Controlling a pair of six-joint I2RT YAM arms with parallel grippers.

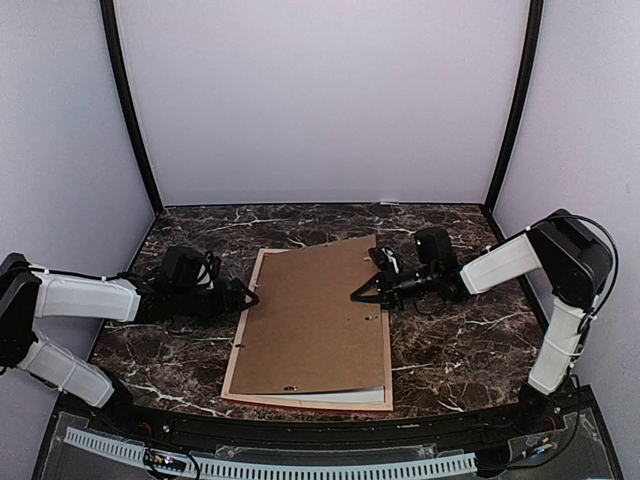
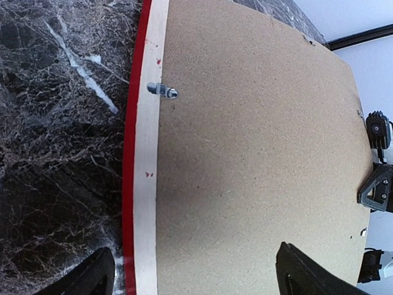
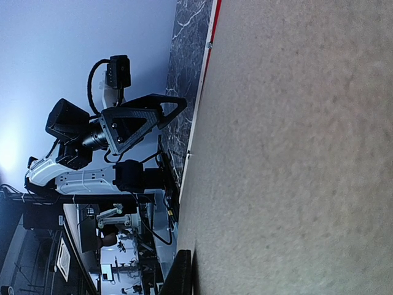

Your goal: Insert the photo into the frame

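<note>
A pale wooden frame (image 1: 350, 406) with a red outer side lies on the table, its rim (image 2: 145, 203) showing along the left. Over it rests a large brown board (image 1: 315, 320), slightly tilted, its right edge raised. My right gripper (image 1: 361, 292) is shut on that right edge. In the right wrist view the board (image 3: 295, 147) fills most of the picture and hides the grip. Open and empty, my left gripper hovers at the frame's left side. A white strip (image 1: 340, 396) shows beneath the board's front edge; whether it is the photo I cannot tell.
Small metal clips sit along the frame, one clip (image 2: 163, 91) on the left rim overlapping the board's edge. Dark marble table (image 1: 450, 365) is free to the right and left of the frame. Walls stand on both sides and at the back.
</note>
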